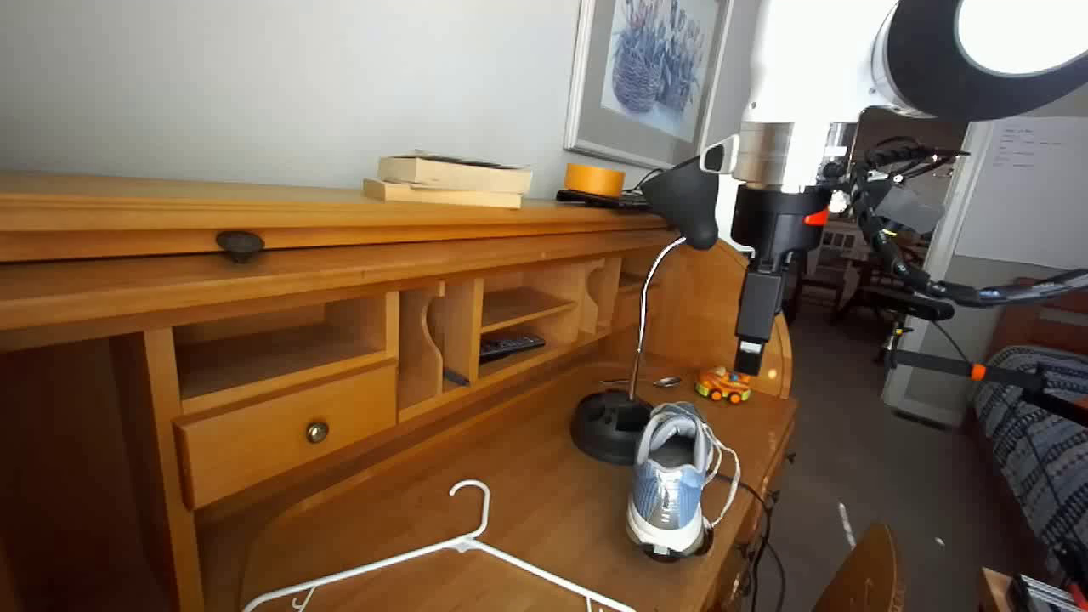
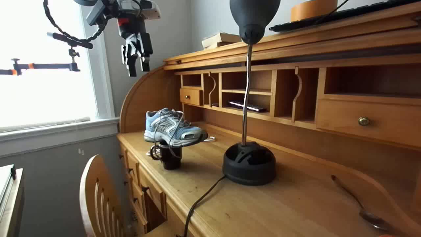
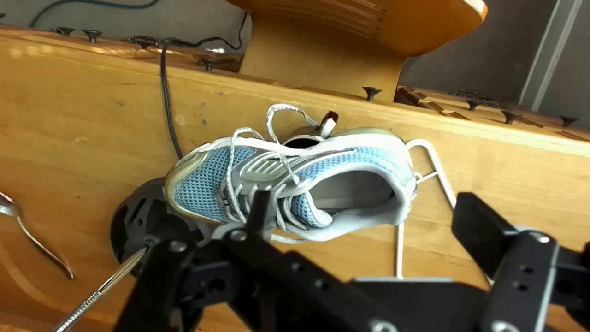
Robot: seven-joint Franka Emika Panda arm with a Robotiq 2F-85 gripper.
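A light-blue and silver running shoe (image 2: 169,127) with white laces rests on top of a dark mug (image 2: 171,157) on the desk. From above, the shoe (image 3: 287,185) covers most of the mug, leaving part of its rim and handle showing. My gripper (image 2: 138,71) hangs in the air well above the shoe, clear of the desk. In the wrist view its fingers are spread wide apart, with nothing held between them. A white hanger (image 1: 466,541) lies on the desk, and one of its shoulder corners shows beside the shoe's heel.
A black desk lamp (image 2: 249,166) stands close to the shoe, its neck rising tall. Also on the desk are a spoon (image 2: 373,219) and an orange toy car (image 1: 723,386). A remote (image 1: 510,347) sits in a cubby. The chair (image 2: 94,193) stands at the front edge.
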